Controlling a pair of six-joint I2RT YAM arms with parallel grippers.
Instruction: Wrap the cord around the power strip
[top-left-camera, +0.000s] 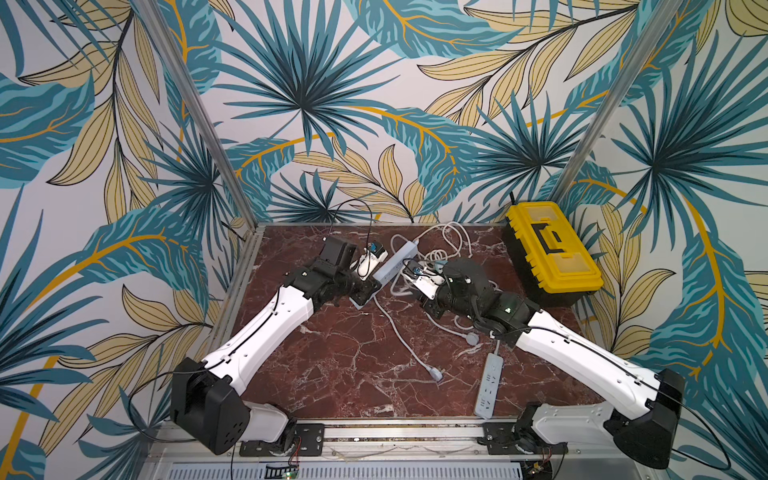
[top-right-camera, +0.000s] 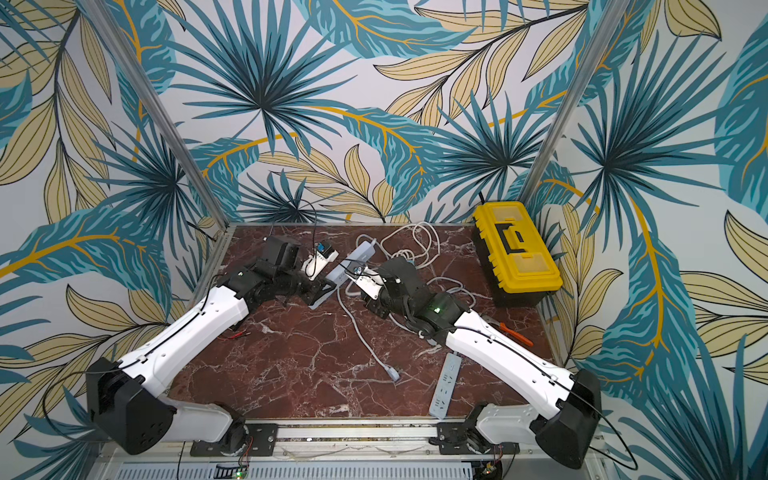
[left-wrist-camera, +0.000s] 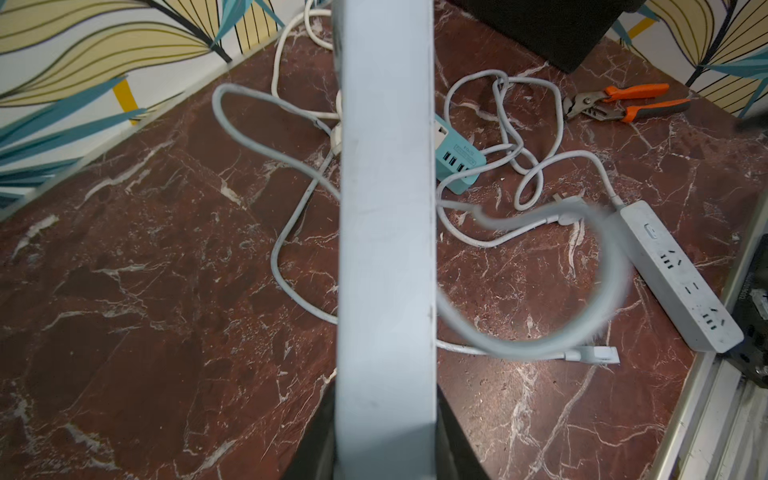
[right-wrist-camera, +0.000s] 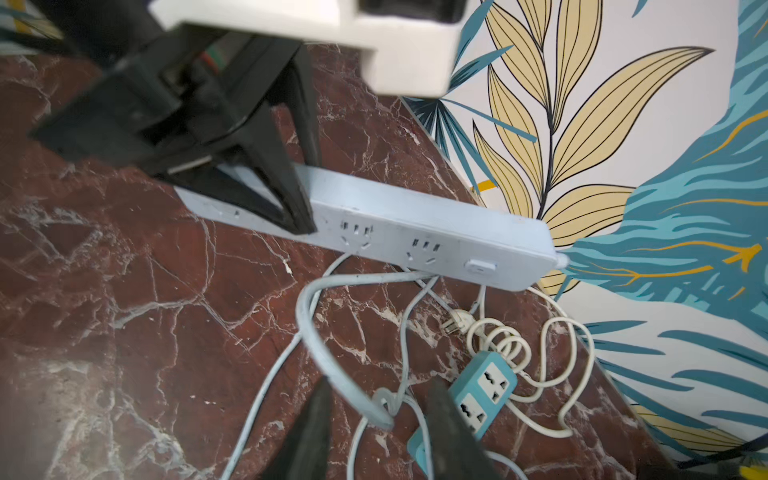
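Note:
A long pale power strip is held tilted above the table, seen along its length in the left wrist view. My left gripper is shut on it, one finger on each side. From the strip hangs its grey cord, curving into a loose loop that blurs in the left wrist view. The right gripper is close to the strip, its blurred fingers apart. A bend of the cord shows between them, but neither finger visibly touches it. In the top left view the right arm hides its fingertips.
A teal power strip (right-wrist-camera: 472, 396) lies among tangled cords beneath. Another grey strip (top-left-camera: 489, 385) rests at the front edge, and orange pliers (left-wrist-camera: 624, 104) lie to the right. The yellow toolbox (top-left-camera: 553, 246) stands back right. The table's front left is clear.

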